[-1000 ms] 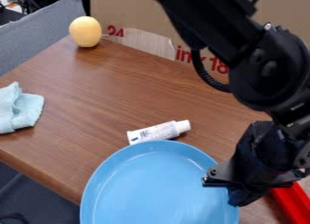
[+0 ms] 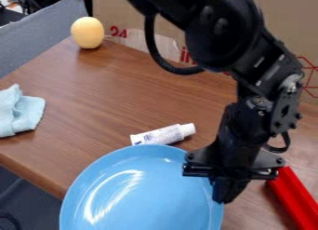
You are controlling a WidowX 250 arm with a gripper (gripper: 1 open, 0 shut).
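My black gripper [image 2: 226, 183] hangs over the right side of a blue plate [image 2: 137, 201], its fingers pointing down and shut, with nothing visible between them. Just behind the plate lies a white tube [image 2: 162, 135] on the wooden table. A red object [image 2: 295, 198] lies at the right edge, right of the gripper.
A yellow egg-shaped object [image 2: 87, 33] stands at the back left. A light blue cloth [image 2: 15, 112] lies at the left edge. A cardboard box [image 2: 285, 20] lines the back. The table's middle [image 2: 112, 94] is clear.
The arm has risen out of its low, bent pose at the right and shifted slightly left; the gripper now points more steeply down. The plate appears shifted left.
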